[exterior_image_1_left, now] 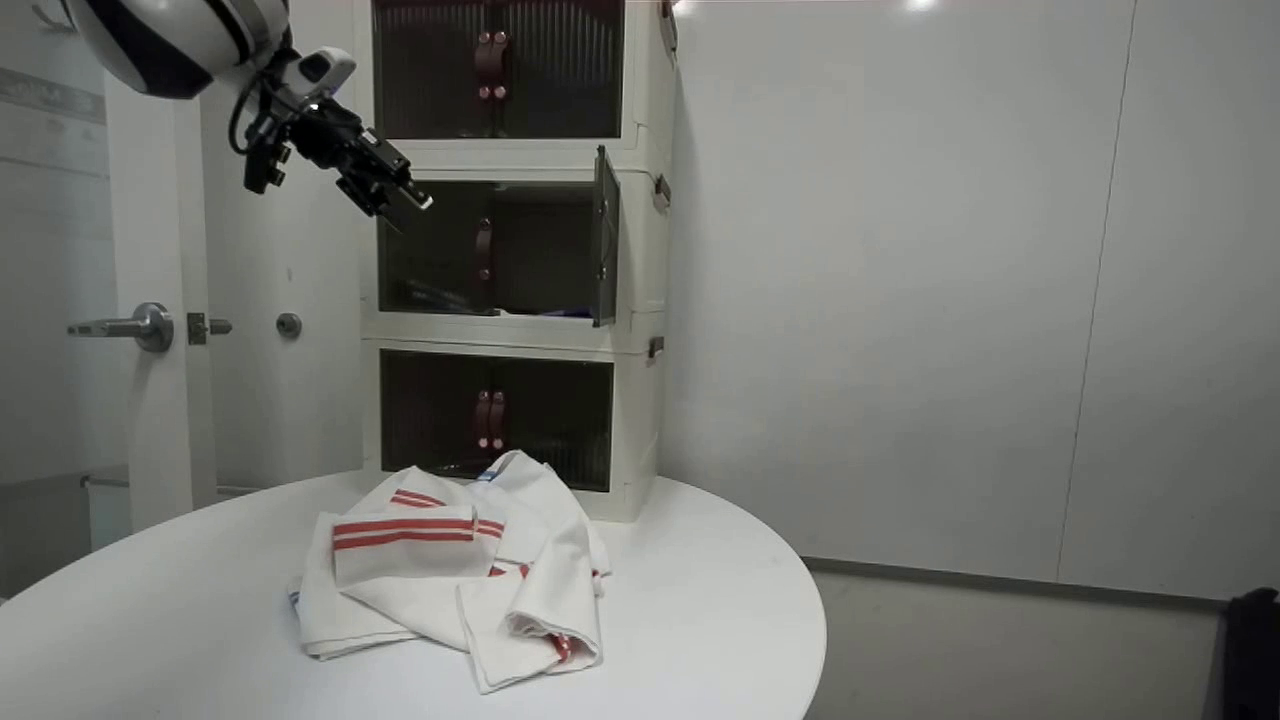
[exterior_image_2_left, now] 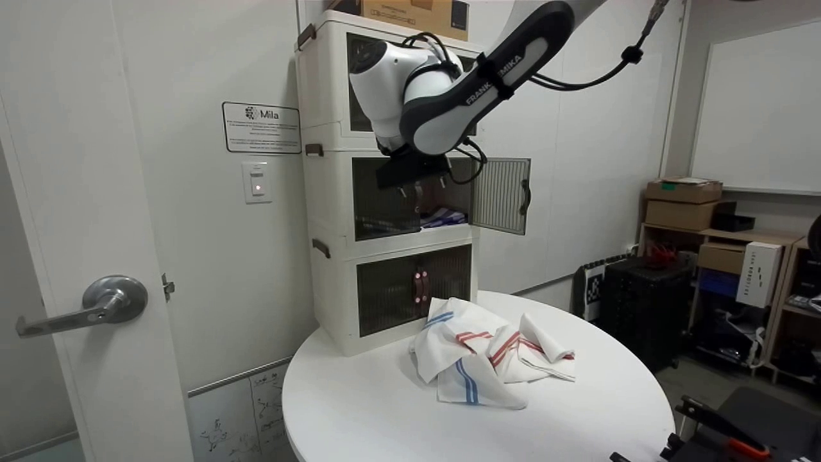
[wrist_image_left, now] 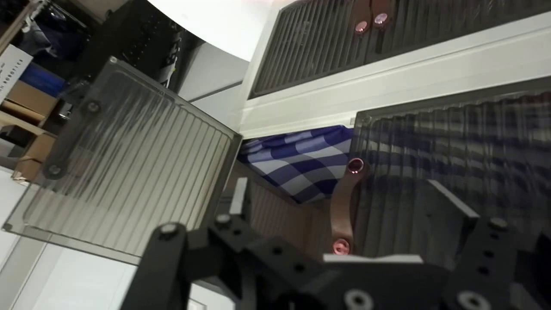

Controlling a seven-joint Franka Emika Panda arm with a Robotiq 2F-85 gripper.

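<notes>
My gripper (exterior_image_1_left: 405, 208) is open and empty, in the air before the middle compartment of a white cabinet (exterior_image_1_left: 637, 414). In the wrist view its fingers spread wide, with the closed door (wrist_image_left: 408, 155) and its brown strap handle (wrist_image_left: 341, 209) beyond them. The other door (wrist_image_left: 150, 155) of that compartment stands swung out. Inside lies a blue-and-white checked cloth (wrist_image_left: 310, 155), partly seen through the ribbed closed pane. White towels with red and blue stripes (exterior_image_2_left: 477, 346) lie crumpled on the round table (exterior_image_2_left: 362, 408) below.
The compartments above and below have their doors closed (exterior_image_1_left: 438, 408). The swung-out door (exterior_image_2_left: 501, 196) juts forward at the cabinet's right side in exterior view 2. Bare table surrounds the towels. A cardboard box (exterior_image_2_left: 415, 17) sits on top of the cabinet.
</notes>
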